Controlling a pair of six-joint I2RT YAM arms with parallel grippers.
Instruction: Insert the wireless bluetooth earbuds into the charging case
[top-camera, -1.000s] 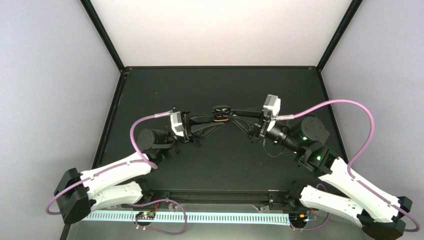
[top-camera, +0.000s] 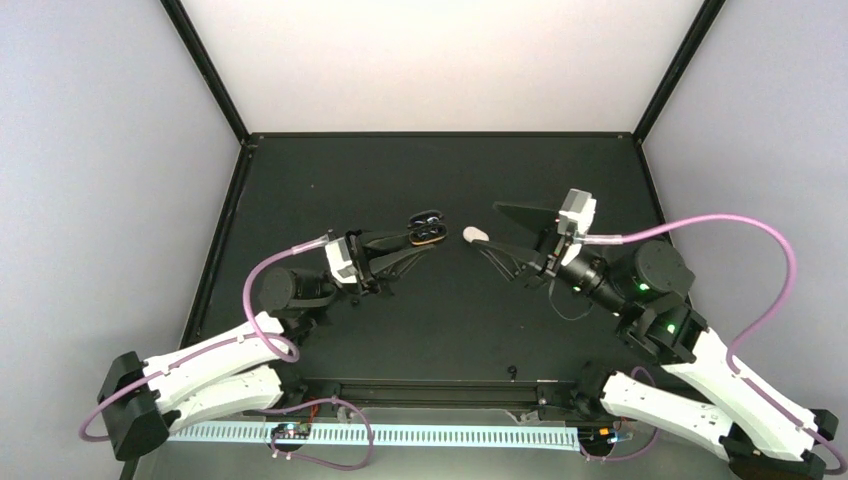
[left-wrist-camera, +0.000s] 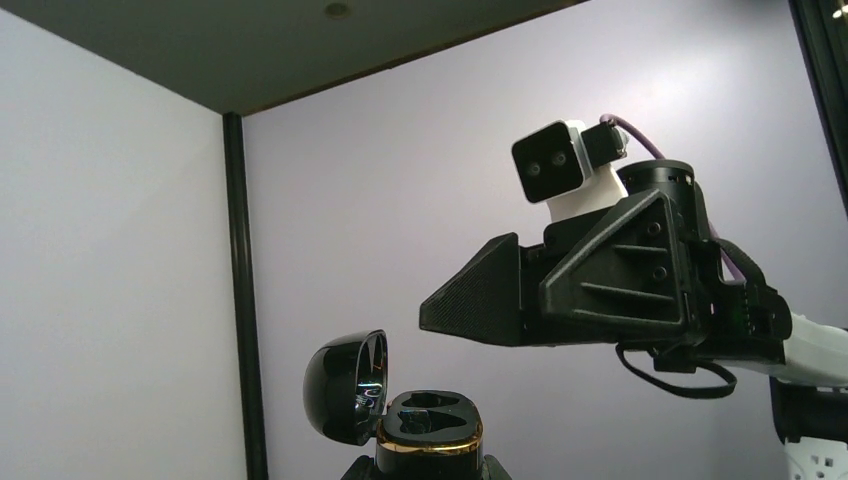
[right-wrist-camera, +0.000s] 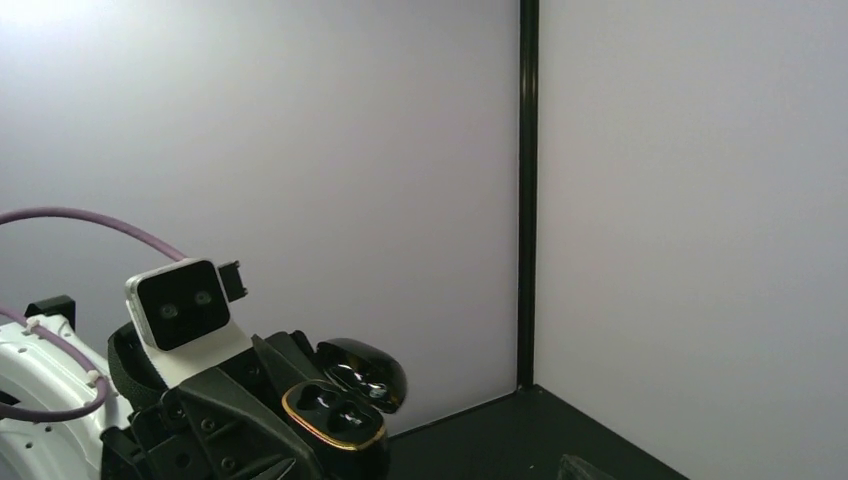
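My left gripper (top-camera: 424, 240) is shut on the black charging case (left-wrist-camera: 428, 455), a gold line round its rim and its lid (left-wrist-camera: 345, 388) swung open. In the right wrist view the case's two wells (right-wrist-camera: 345, 415) face up and look dark; whether anything sits in them I cannot tell. To the right of the case, apart from it, my right gripper (top-camera: 486, 220) stands open with nothing seen between its fingers. A pale patch shows at the tip of its nearer finger. A small dark piece (top-camera: 513, 372), perhaps an earbud, lies near the table's front edge.
The black table (top-camera: 440, 170) is clear behind the arms; between them lies a small white object. A frame bar (top-camera: 440, 394) runs along its front edge. Pale walls close in the sides and back. Purple cables (top-camera: 770, 300) loop beside both arms.
The right gripper has opened and backed off to the right; the left has shifted left with the case. A small dark piece, absent at first, has appeared on the table.
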